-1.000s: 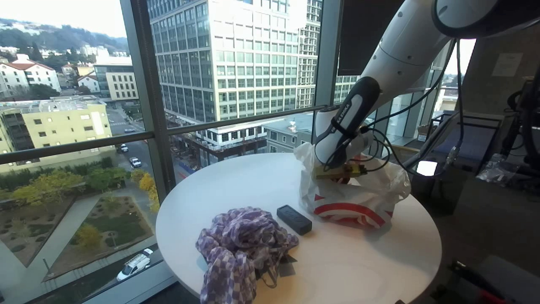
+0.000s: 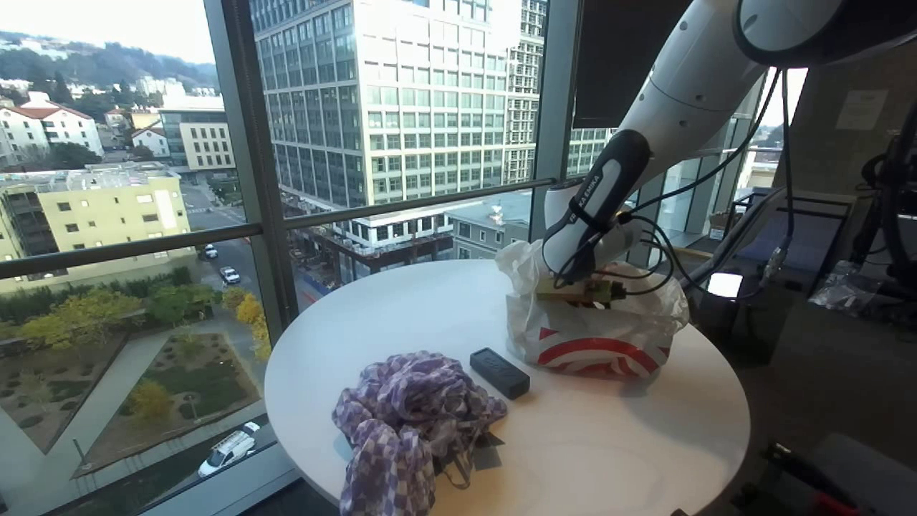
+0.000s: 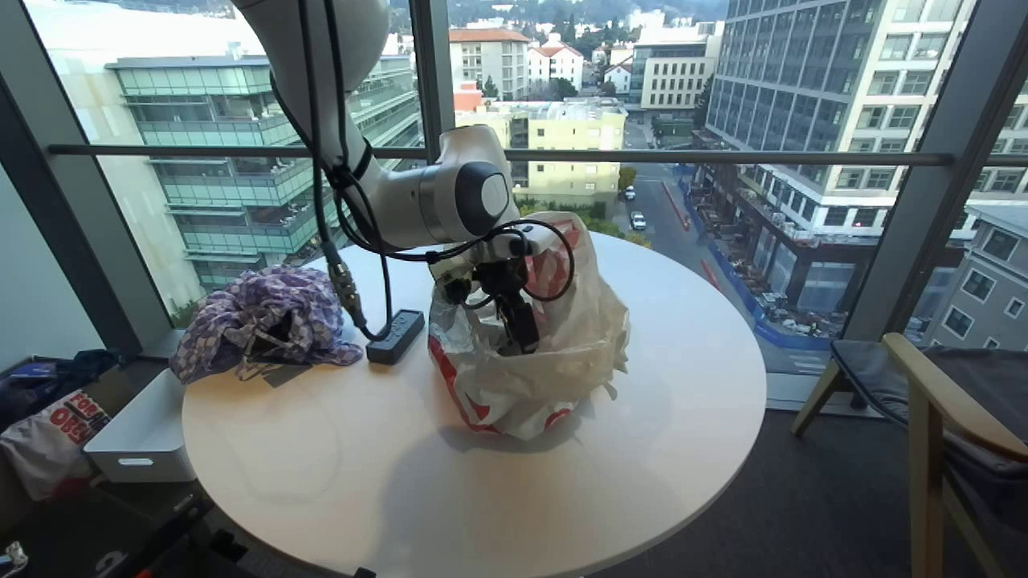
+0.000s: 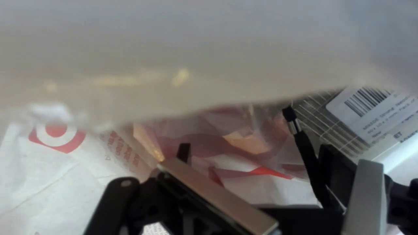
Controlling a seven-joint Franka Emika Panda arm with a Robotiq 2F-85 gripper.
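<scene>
A white plastic bag with red markings (image 2: 593, 340) stands on the round table. My gripper (image 3: 520, 332) reaches down into its mouth, and in exterior view 1 the bag hides the fingers. From the wrist, the gripper is open, its two pads wide apart. Close by the right finger (image 4: 364, 197) is a slim black item with a silver band (image 4: 308, 160), perhaps a pen or cable; I see no grip on it. Behind it sits a clear package with a barcode label (image 4: 372, 111). Blurred bag plastic covers the upper part of the wrist view.
A purple checked cloth (image 2: 421, 400) lies crumpled on the white table (image 2: 602, 456). Between cloth and bag is a dark grey oblong block (image 2: 499, 373). Bare table surrounds the bag toward the right in exterior view 2. Loose cables hang along the arm.
The arm's wrist has shifted slightly right in exterior view 1. The bag has changed shape a little, its right side drawn in and its upper left edge higher. Cloth and block are unmoved.
</scene>
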